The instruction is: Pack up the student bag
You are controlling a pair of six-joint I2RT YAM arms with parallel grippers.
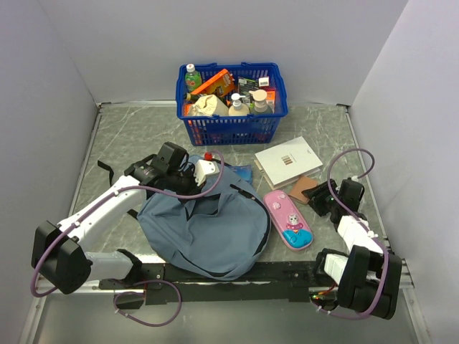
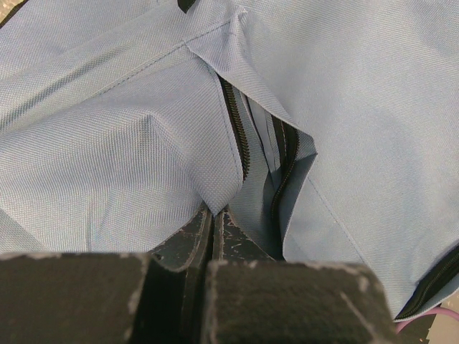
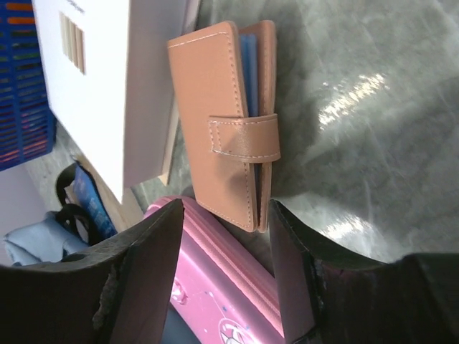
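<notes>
A grey-blue bag (image 1: 201, 236) lies open on the floor. Over it is my left gripper, shut at the edge of the zipped opening; cloth at its tips, whether pinched I cannot tell. At the right, my right gripper is part open around the lower end of a tan leather wallet (image 3: 211, 172) with a strap, apparently not closed on it. Beside the wallet lie a pink pencil case (image 3: 222, 301) and white books (image 3: 93, 79), also seen in the top view.
A blue basket (image 1: 229, 129) full of bottles and packages stands at the back. A blue item (image 1: 242, 172) lies behind the bag. Bare floor is at the far left and right of the books.
</notes>
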